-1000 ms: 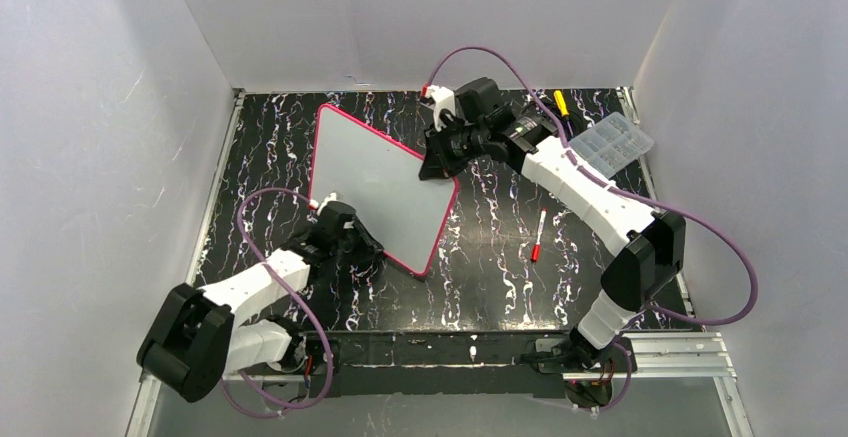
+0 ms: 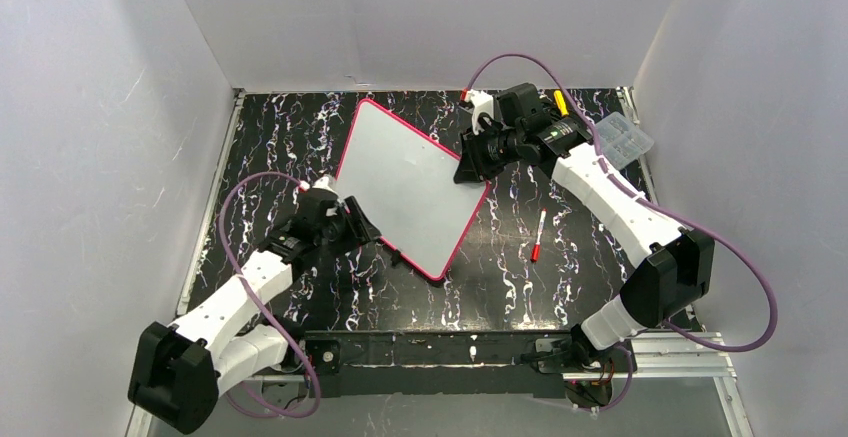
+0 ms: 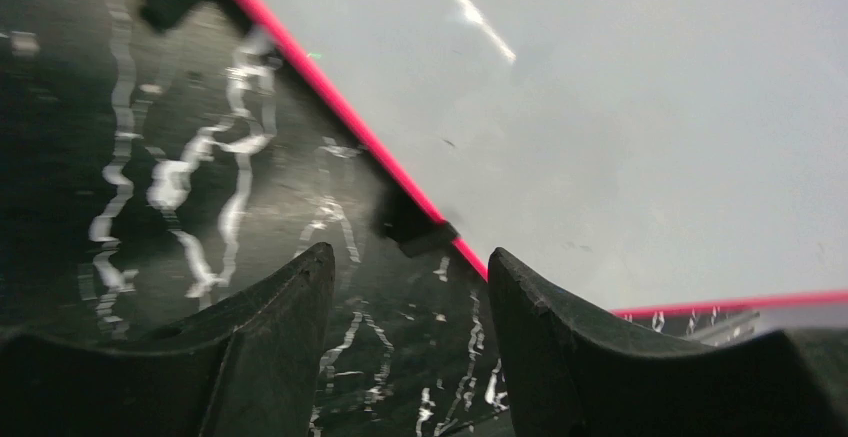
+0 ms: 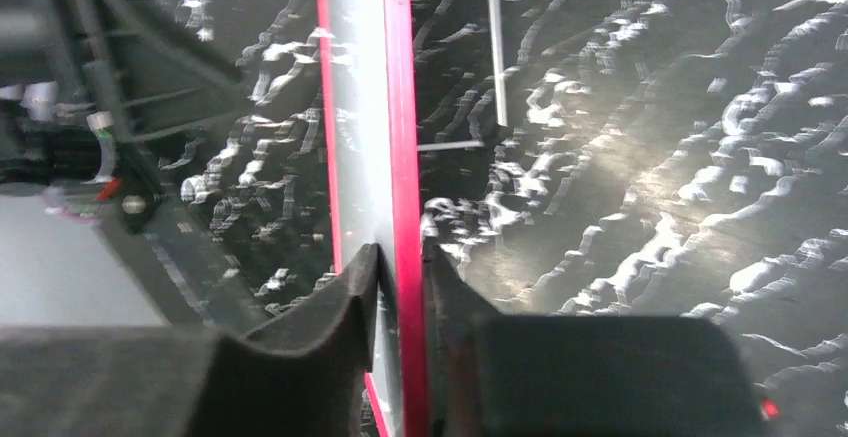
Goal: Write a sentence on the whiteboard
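Observation:
The whiteboard (image 2: 405,182) has a red rim and sits turned at a slant on the dark marbled table. My right gripper (image 2: 466,171) is shut on its upper right edge; in the right wrist view a finger lies on each side of the red rim (image 4: 402,147). Beside the lower left edge, my left gripper (image 2: 368,223) is open. Its fingers (image 3: 290,302) are spread in the left wrist view, with table between them and the red rim just past them. A white marker with a red end (image 2: 537,242) lies on the table right of the board.
A clear compartment box (image 2: 612,140) stands at the back right, near a yellow-handled tool (image 2: 560,103). Dark clips (image 3: 428,240) sit on the board's lower left rim. The table around the marker is free.
The whiteboard has shifted to the right along with my right gripper. My left gripper has opened and moved slightly up in the top view, off the board's edge. The marker has stayed put.

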